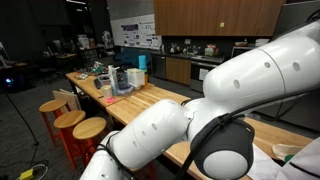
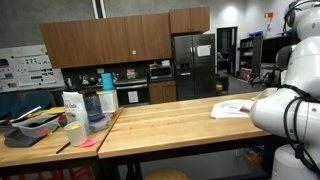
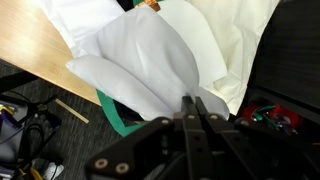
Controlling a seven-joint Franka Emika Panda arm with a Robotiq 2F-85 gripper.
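Observation:
In the wrist view, my gripper is shut, its dark fingers pointing up the picture from the lower edge. A crumpled white cloth or paper [image 3: 150,50] runs up to the fingertips and looks pinched between them. Behind it lies a round white dish with a green rim [image 3: 113,112], partly covered by the cloth. The fingertips cannot be seen in either exterior view. There the white arm [image 1: 160,125] fills the front, and at the right a dark joint and white link [image 2: 285,120] show.
A cream cloth or bag [image 3: 245,45] lies beside the dish. White sheets [image 2: 232,108] cover the table's right end. The wooden table [image 2: 165,132] is bare in the middle; a pitcher [image 2: 93,108] and containers crowd its left end. Red stools [image 1: 70,119] stand along one side.

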